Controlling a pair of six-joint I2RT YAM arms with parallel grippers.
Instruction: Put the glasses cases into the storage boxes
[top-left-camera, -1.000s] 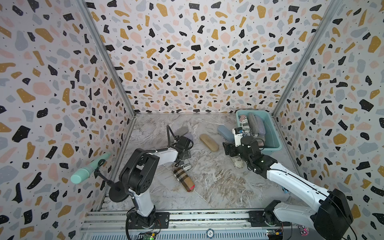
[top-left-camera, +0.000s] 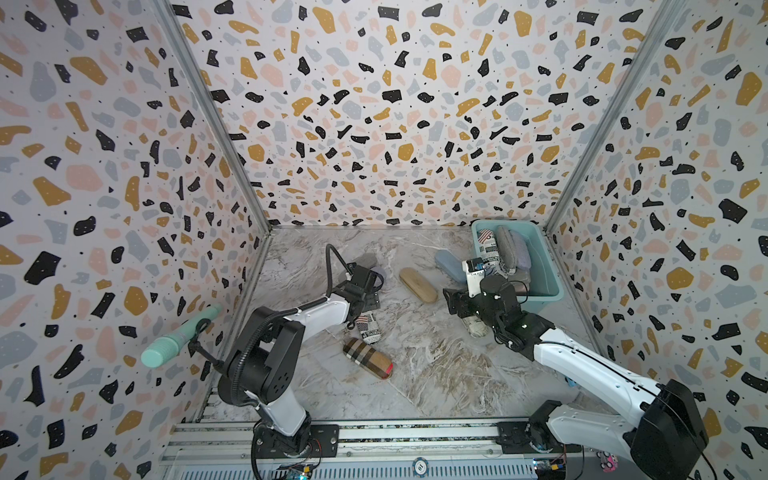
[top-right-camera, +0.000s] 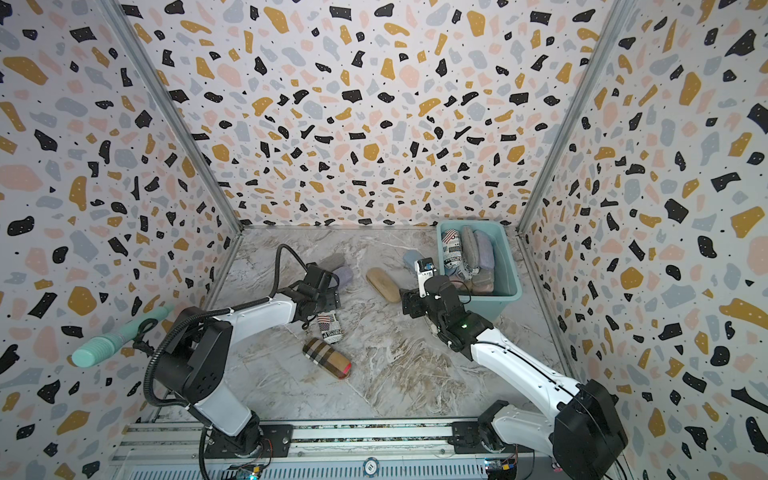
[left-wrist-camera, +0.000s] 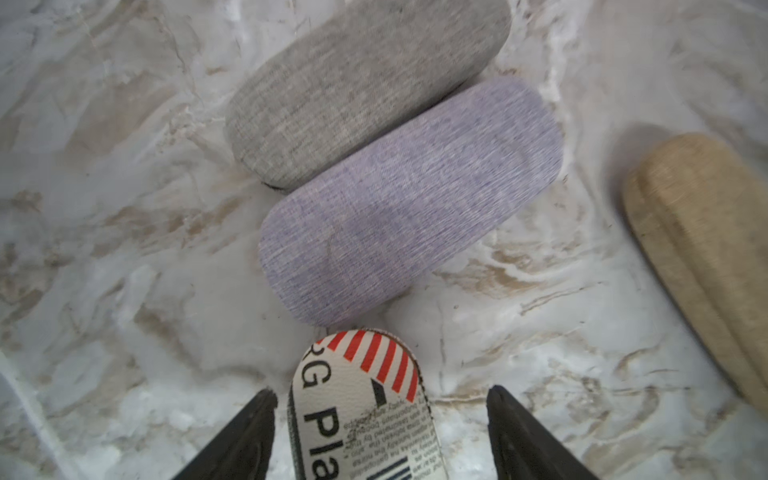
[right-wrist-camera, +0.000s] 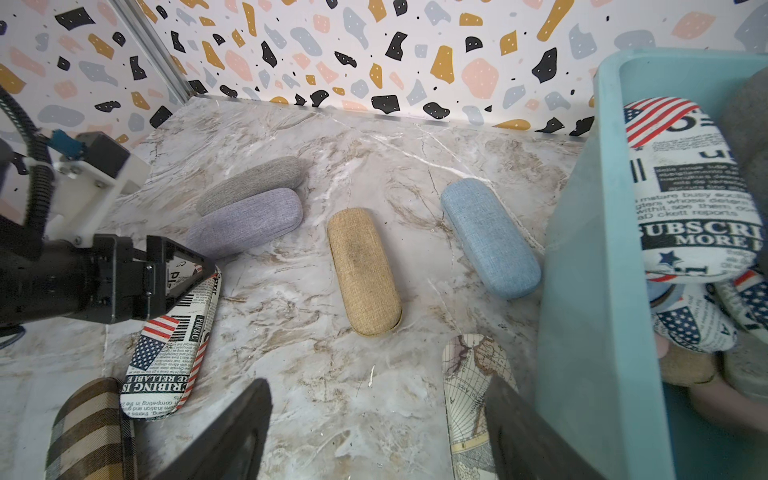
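Observation:
My left gripper is open over the far end of a newspaper-print case (left-wrist-camera: 364, 424), which lies between the spread fingers in view, with a gap to the right finger. A purple case (left-wrist-camera: 416, 200) and a grey case (left-wrist-camera: 368, 80) rest side by side just beyond it. My right gripper hangs open and empty beside the teal storage box (right-wrist-camera: 588, 320). On the table lie a tan case (right-wrist-camera: 364, 272), a blue case (right-wrist-camera: 489, 237), a plaid case (top-left-camera: 368, 357) and a cream patterned case (right-wrist-camera: 468, 400), partly hidden by the right finger.
Several cases fill part of the box, among them a newspaper-print one (right-wrist-camera: 696, 192) standing up near its left wall. Patterned walls (top-left-camera: 400, 112) enclose the table. The table's front middle (top-left-camera: 448, 376) is bare.
My left arm has shifted slightly left and back. Over the past second the newspaper-print case and the plaid case have turned a little on the table. The right arm has barely moved.

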